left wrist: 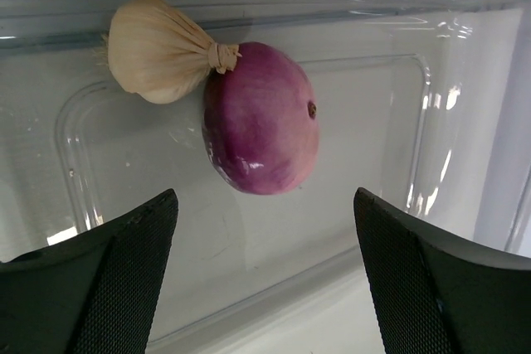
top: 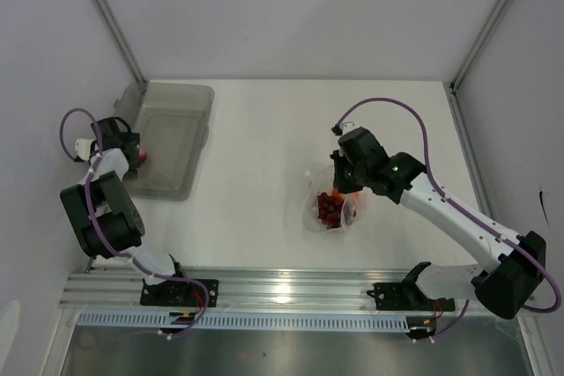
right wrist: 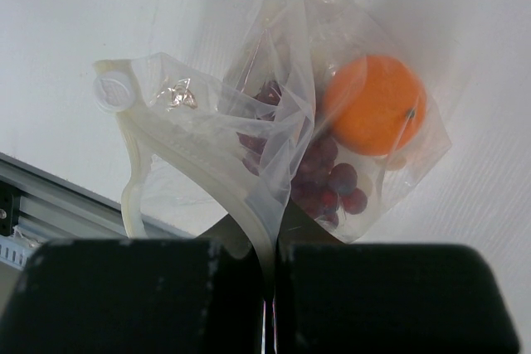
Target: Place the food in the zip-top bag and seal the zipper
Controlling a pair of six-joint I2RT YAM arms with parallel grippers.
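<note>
A purple onion (left wrist: pixel 261 122) and a pale garlic bulb (left wrist: pixel 149 51) lie inside the clear plastic bin (top: pixel 172 138) at the left. My left gripper is over the bin, fingers apart, nothing between them. At the right, my right gripper is shut on the rim of the zip bag (right wrist: pixel 182 159). The bag holds an orange (right wrist: pixel 373 105) and dark red grapes (right wrist: pixel 328 184); its white zipper tab (right wrist: pixel 114 91) hangs to the left.
The white table (top: pixel 251 165) between bin and bag is clear. Rails and side walls bound the workspace.
</note>
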